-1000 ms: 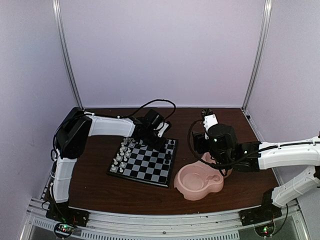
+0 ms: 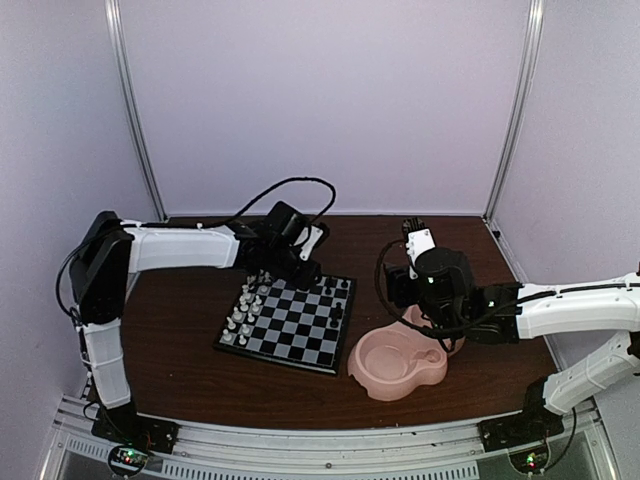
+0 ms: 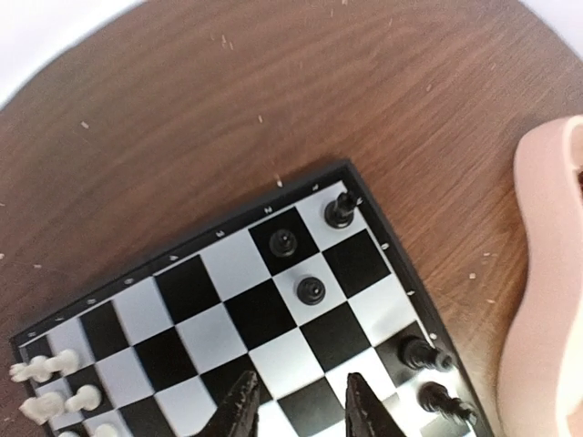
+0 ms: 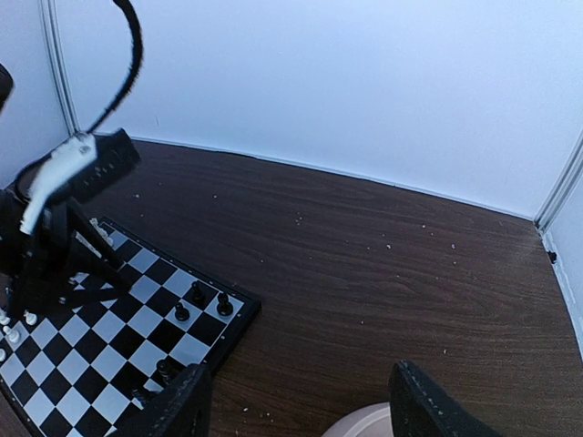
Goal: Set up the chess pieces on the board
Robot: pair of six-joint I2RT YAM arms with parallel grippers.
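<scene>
The checkered board (image 2: pixel 290 345) lies left of centre on the table, with white pieces (image 2: pixel 240 320) in rows along its left side. In the left wrist view, a black piece (image 3: pixel 341 211) stands on the far right corner square. Two more, a black pawn (image 3: pixel 311 290) and another black piece (image 3: pixel 283 242), stand near it. Further along the right edge are two black pieces (image 3: pixel 424 354), appearing tilted from this angle. Over the board hangs my left gripper, fingers apart and nothing between them. My right gripper is open and empty, near the pink bowl (image 2: pixel 397 390).
The pink bowl stands just right of the board, partly beneath the right arm; part of its inside is hidden. Bare table (image 4: pixel 364 273) stretches behind and to the right of the board.
My left arm has drawn back to the left and lifted, uncovering more of the board's far right corner. The right arm and the bowl stay where they were.
</scene>
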